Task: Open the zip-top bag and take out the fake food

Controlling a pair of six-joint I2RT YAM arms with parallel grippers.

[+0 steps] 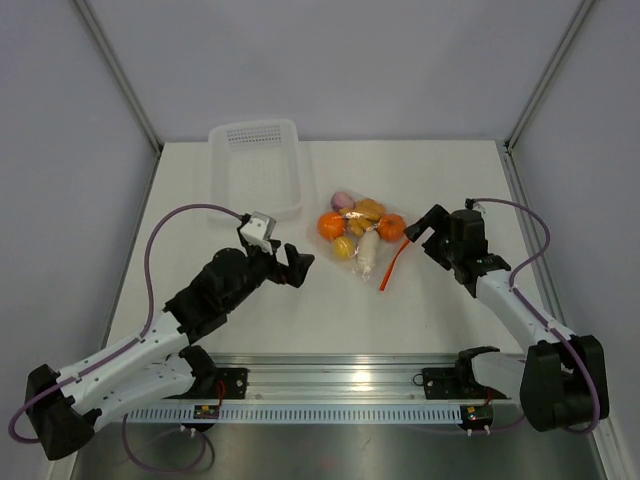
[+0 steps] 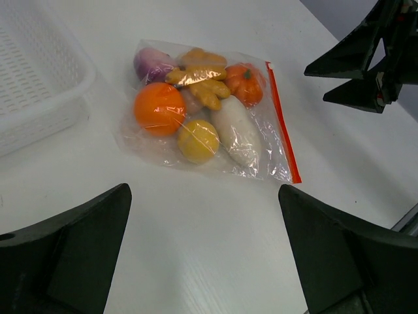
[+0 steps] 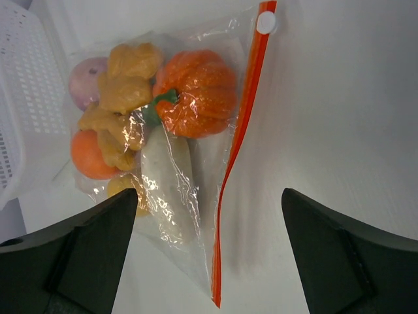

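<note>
A clear zip top bag (image 1: 362,235) lies flat on the white table, its red zip strip (image 3: 236,140) running down the right side. Inside are a pumpkin (image 3: 198,93), an orange ball (image 2: 159,108), a yellow round piece (image 2: 198,141), a long white piece (image 2: 236,133), a purple piece (image 2: 154,65) and knobbly yellow-brown pieces (image 3: 125,77). A white round slider (image 3: 266,22) sits near the strip's top end. My right gripper (image 1: 428,232) is open above the table, close to the strip's right side. Left of the bag, my left gripper (image 1: 297,265) stands open and empty.
An empty white basket (image 1: 256,168) stands at the back left, a short way from the bag. Bare table (image 1: 330,320) lies in front of the bag, and the area behind the right gripper is clear.
</note>
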